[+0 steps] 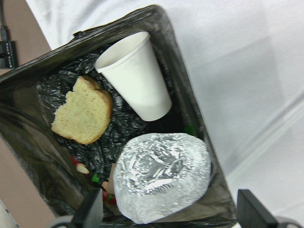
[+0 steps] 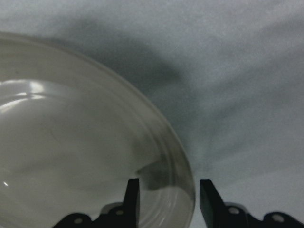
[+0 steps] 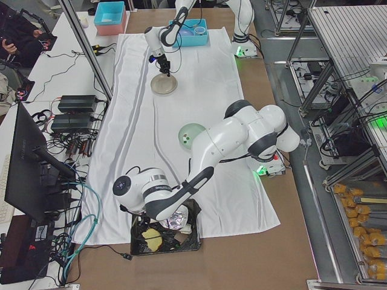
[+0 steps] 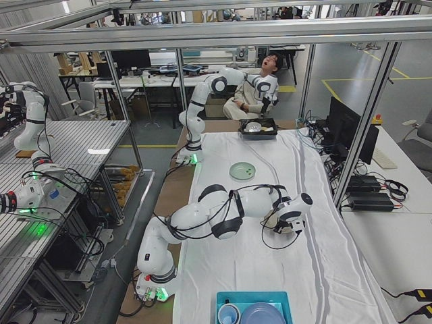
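My left gripper hangs open above a black bag-lined bin (image 1: 23, 137) holding a white paper cup (image 1: 137, 80), a piece of bread (image 1: 83, 111), a crumpled foil item (image 1: 161, 175) and small scraps. My right gripper is open at the rim of a beige plate (image 2: 71, 142), one finger over the inside and one outside the rim. A green plate (image 4: 241, 171) lies on the white cloth between the arms.
A blue tub (image 4: 253, 297) with dishes stands at the far end beside the right arm. The cloth between the plates and bin is mostly clear. Monitors and cables line one side; a person sits behind the bin.
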